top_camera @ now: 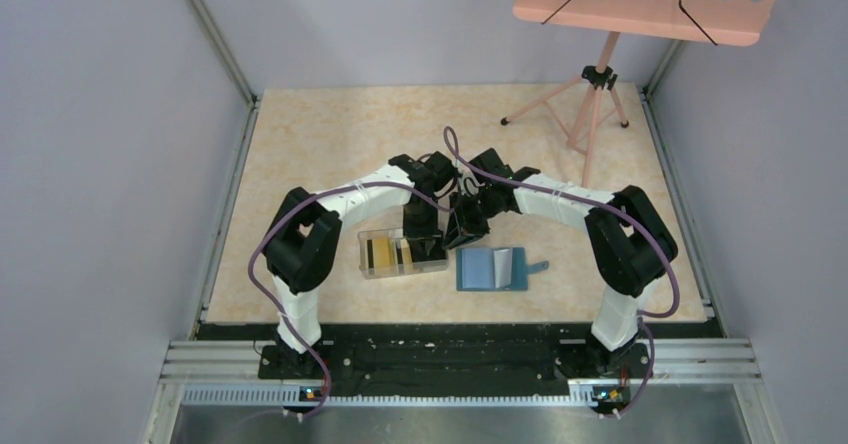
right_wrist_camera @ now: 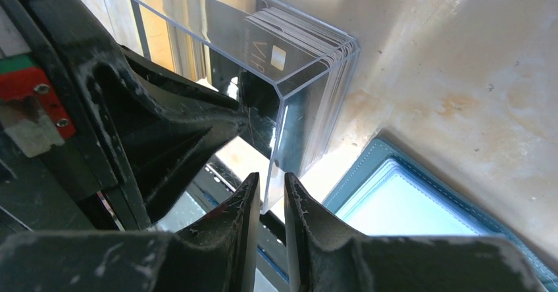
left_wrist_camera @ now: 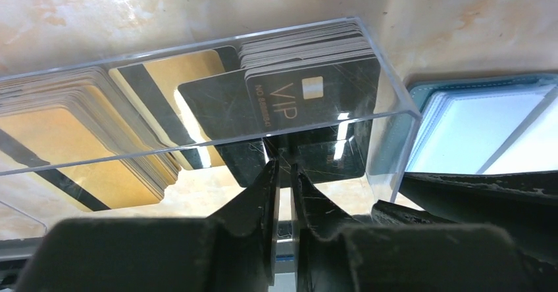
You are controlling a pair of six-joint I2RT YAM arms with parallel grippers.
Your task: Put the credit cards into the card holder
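Note:
A clear acrylic box [top_camera: 368, 270] holds gold cards [left_wrist_camera: 62, 134] and black VIP cards [left_wrist_camera: 312, 88]. My left gripper hangs over it, fingertips close together at the dark card along the near side, slightly parted; whether they grip anything is unclear. My right gripper is at the box's right end, fingertips a little apart beside its clear corner; contact cannot be told. The blue card holder [top_camera: 478, 269], with pale sleeves, lies open right of the box.
A pink stand [top_camera: 595, 104] occupies the back right of the table. The back left is clear. The two arms are very close together above the box.

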